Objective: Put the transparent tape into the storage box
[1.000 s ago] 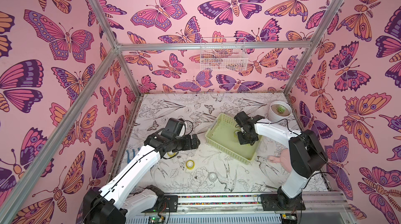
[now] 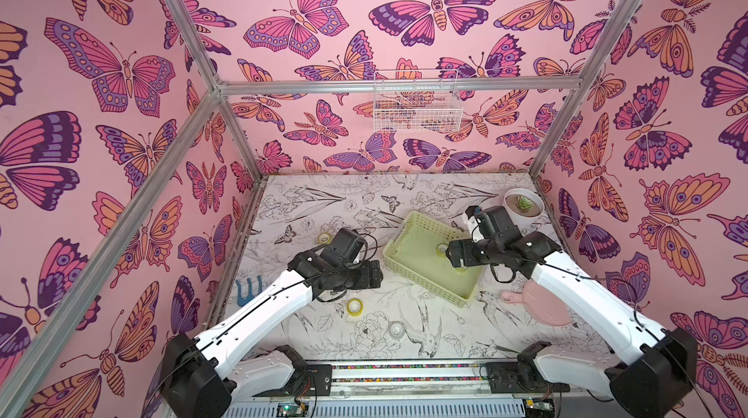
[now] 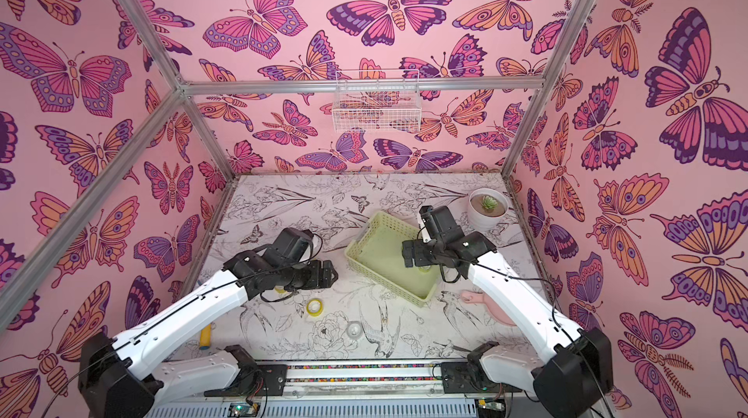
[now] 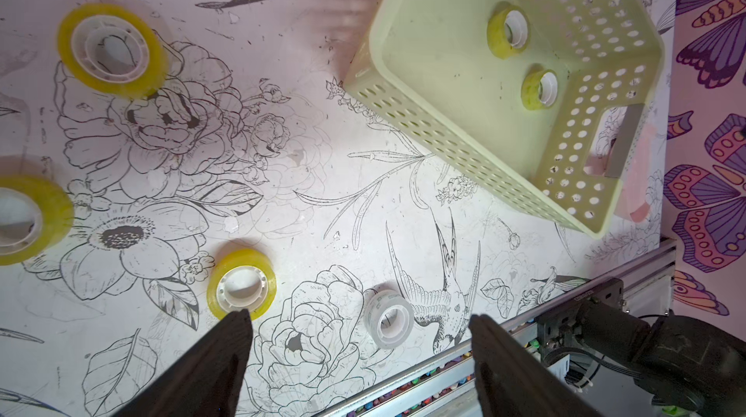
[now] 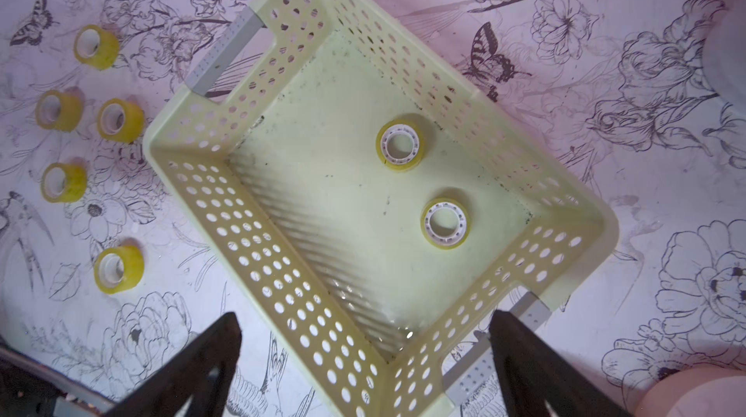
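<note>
Rolls of yellow tape [image 4: 241,304] and a clear tape roll [image 4: 380,304] lie on the patterned table left of the green storage box [image 5: 326,168]. Two tape rolls [image 5: 444,239] sit inside the box. My left gripper [image 2: 366,274] hangs over the table left of the box; in the left wrist view its fingers are apart, with nothing between them. My right gripper [image 2: 463,254] is open above the box's right part, its fingertips framing the box's near end in the right wrist view.
A potted plant [image 2: 523,203] stands at the back right, a pink board [image 2: 545,305] at the front right. A blue object [image 2: 247,289] is at the left edge. The back of the table is fairly clear.
My right arm has risen from inside the box and folded more sharply at the elbow. My left gripper has shifted slightly right.
</note>
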